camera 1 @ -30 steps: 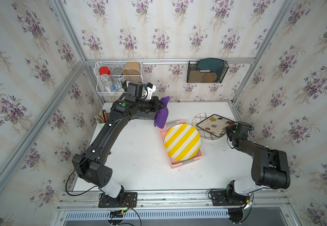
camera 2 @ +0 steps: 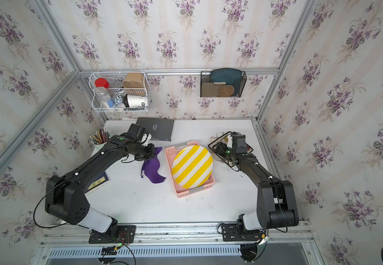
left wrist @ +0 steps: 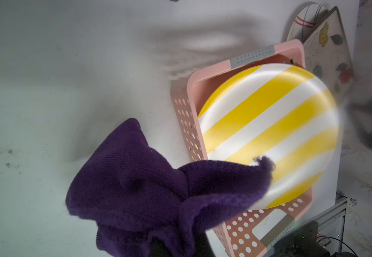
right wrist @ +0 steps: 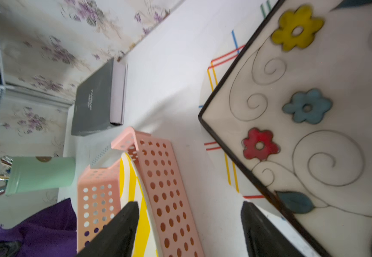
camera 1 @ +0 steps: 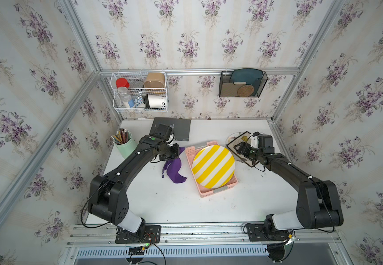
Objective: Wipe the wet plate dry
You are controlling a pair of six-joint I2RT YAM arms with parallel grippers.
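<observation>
A yellow-and-white striped plate [camera 1: 213,166] sits in a pink basket [camera 1: 190,165] at the centre. Just left of it my left gripper [camera 1: 173,151] is shut on a purple cloth [camera 1: 175,173], which hangs low by the table; in the left wrist view the cloth hides the fingertips. My right gripper [camera 1: 241,148] is part open above a square floral tray [right wrist: 258,115], right of the basket, with its fingers over the basket's side and tray edge in the right wrist view and nothing seen held.
A plaid round plate [left wrist: 303,21] lies under the floral tray. At the back are a dark box [camera 1: 178,128] and a green utensil holder [camera 1: 127,148]. Wire racks hang on the wall. The front of the table [camera 1: 165,203] is clear.
My left gripper has come down and left with the cloth, from above the basket's back to beside it. My right gripper has moved leftward over the floral tray, whose position has shifted slightly.
</observation>
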